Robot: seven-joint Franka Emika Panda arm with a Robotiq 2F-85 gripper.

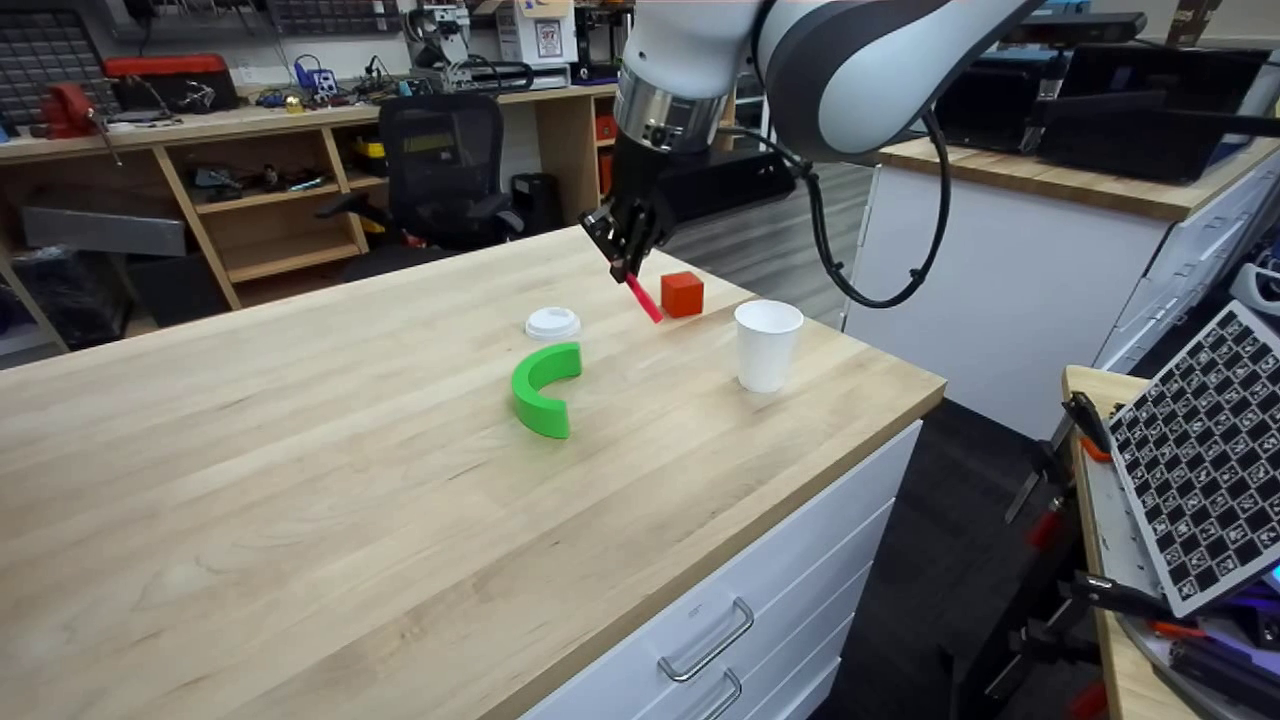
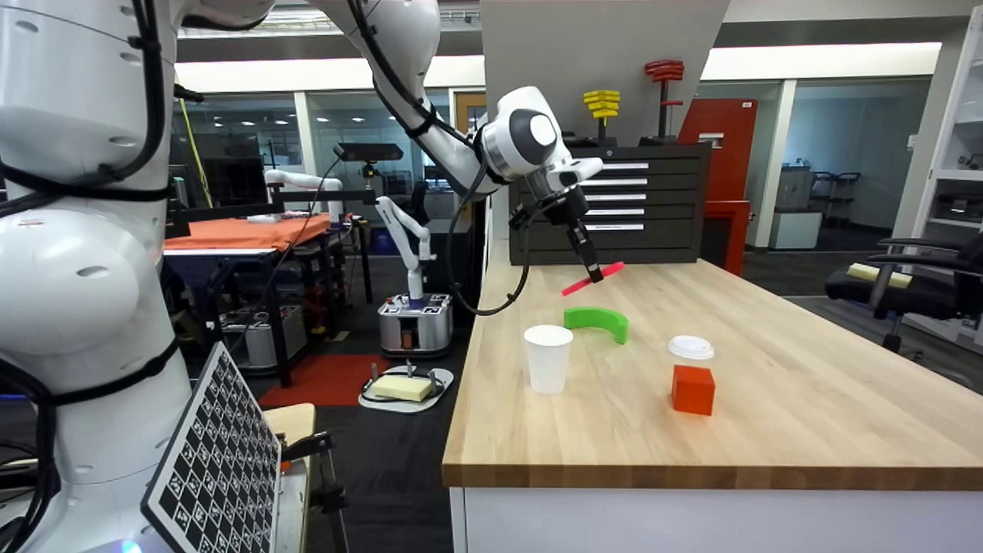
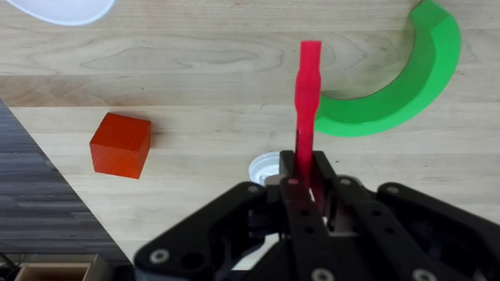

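Observation:
My gripper is shut on a thin red stick [image 3: 308, 89], which juts out past the fingertips. In exterior view 1 the red stick [image 1: 644, 298] hangs above the table, tilted. A white paper cup [image 1: 765, 346] stands upright near the table's right edge. The green arch [image 1: 542, 390] lies with its opening towards the cup. Behind the arch is a white lid [image 1: 552, 323]. An orange-red cube [image 1: 683, 294] rests on the far side of the table. From the wrist, the lid [image 3: 265, 166] is partly hidden by the fingers, and the cube [image 3: 121, 145] is off to the left.
The wooden table [image 1: 300, 480] is bare across its left and front. Its edge falls away just past the cup and cube. A dark tool chest [image 2: 636, 203] stands at the table's end in exterior view 2.

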